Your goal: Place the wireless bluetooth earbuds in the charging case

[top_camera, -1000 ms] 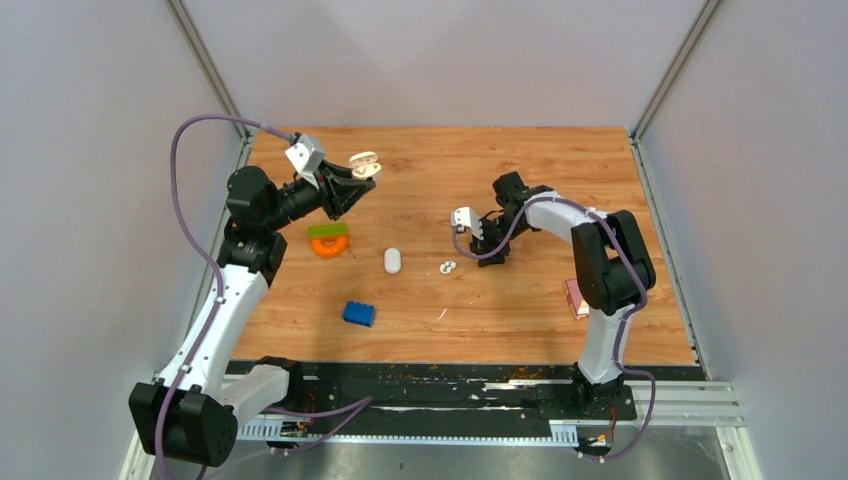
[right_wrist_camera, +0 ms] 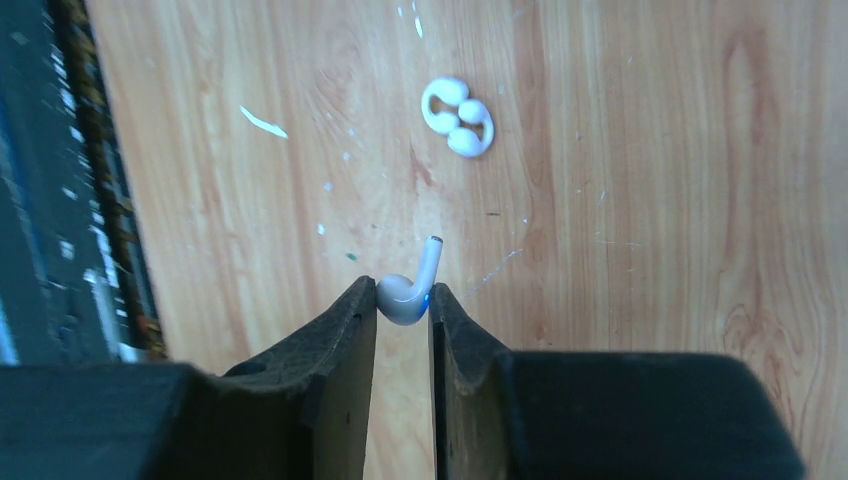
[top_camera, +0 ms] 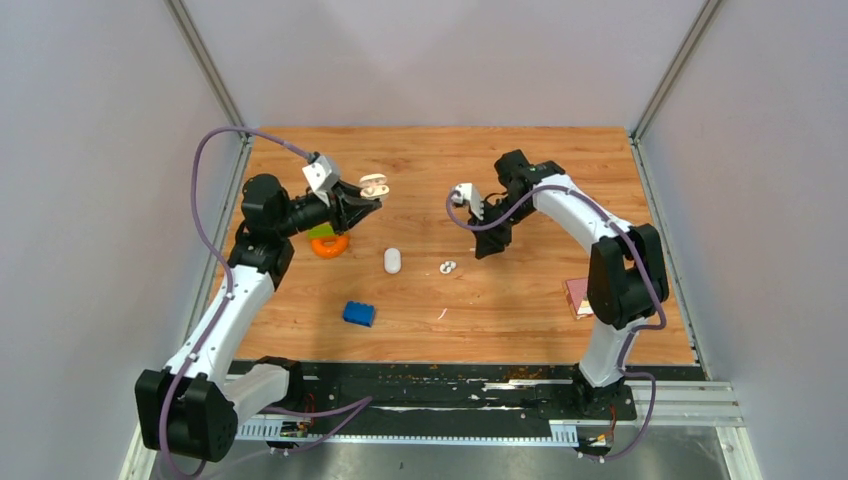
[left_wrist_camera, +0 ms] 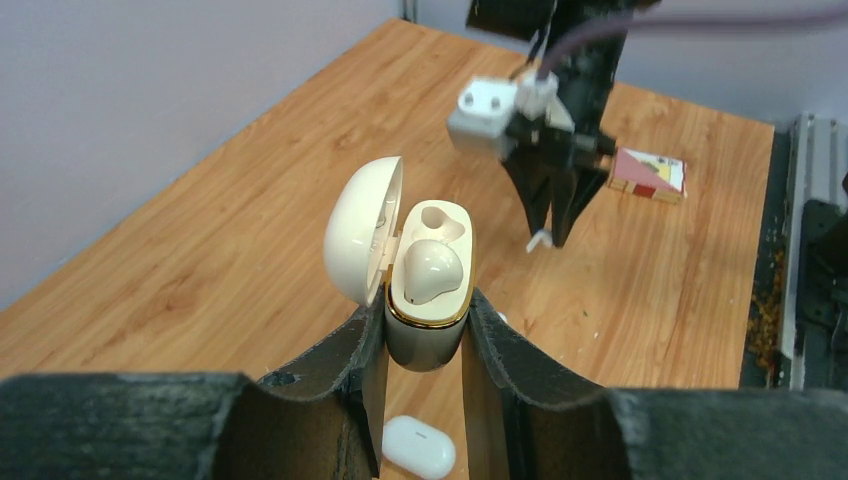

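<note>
A white charging case (left_wrist_camera: 432,340), its lid (left_wrist_camera: 360,230) swung up, is clasped in my left gripper above the table's left side. Its inner face, with rounded hollows, points toward the camera; an earbud sits in one of them. Over the middle-right of the table, my right gripper pinches a white earbud (right_wrist_camera: 401,299) between its fingertips, the stem pointing up and out past them. In the top view the right gripper (top_camera: 479,254) is well to the right of the case (top_camera: 374,187), and its earbud is barely visible.
On the table lie a closed white case (top_camera: 392,260), a cluster of small white earbud-like pieces (right_wrist_camera: 458,117), a blue brick (top_camera: 358,313), an orange ring (top_camera: 329,247) beside a green block (top_camera: 321,230), and a pinkish box (top_camera: 578,297). The far table is clear.
The left arm has carried the case right and slightly toward the near side. My right gripper has come up off the tabletop, its arm shifting slightly right.
</note>
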